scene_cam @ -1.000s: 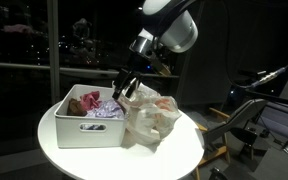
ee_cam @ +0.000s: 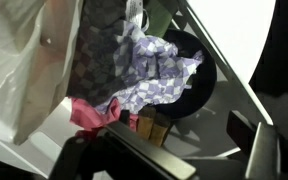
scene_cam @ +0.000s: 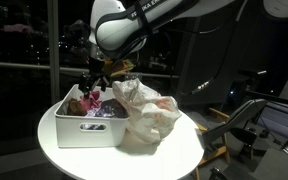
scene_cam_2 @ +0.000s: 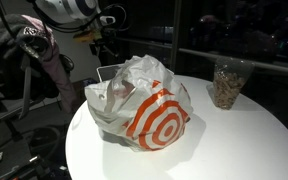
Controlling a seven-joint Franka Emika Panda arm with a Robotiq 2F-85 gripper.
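Note:
A white bin [scene_cam: 89, 132] stands on the left of the round table. A purple-and-white checkered cloth [ee_cam: 154, 75], a pink cloth [ee_cam: 89, 113], a brown item [ee_cam: 152, 128] and a dark round item [ee_cam: 196, 92] lie inside it. My gripper is open above the bin, with nothing held between its fingers. Beside the bin is a crumpled white plastic bag [scene_cam: 149, 112], its red target print [scene_cam_2: 162, 123] facing exterior view 2. In that view the bag hides most of the bin.
The white table [scene_cam_2: 229, 145] has free room in front of the bag. A clear container with brown pieces [scene_cam_2: 230, 82] stands near the table's far edge in exterior view 2. A folding chair [scene_cam: 229, 125] is off to the right, clear of the table.
In exterior view 1 my gripper has moved left, from over the bag to over the bin. The bin and the bag appear to have stayed in place.

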